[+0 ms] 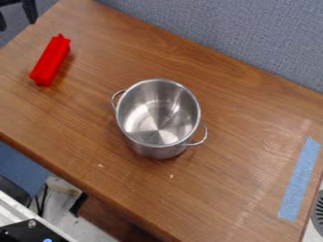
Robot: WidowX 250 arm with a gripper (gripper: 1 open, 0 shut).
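Note:
A red oblong object (51, 60), possibly a tube or bottle, lies on the left part of the wooden table. An empty steel pot (158, 118) with two wire handles stands upright near the middle, to the right of the red object and apart from it. A small dark shape at the top-left edge may be part of the robot; the gripper cannot be made out.
A strip of blue tape (299, 178) is on the table's right side. A grey padded surface (265, 38) borders the back. Cables and dark equipment sit off the table at the lower left. The table's back and right areas are otherwise clear.

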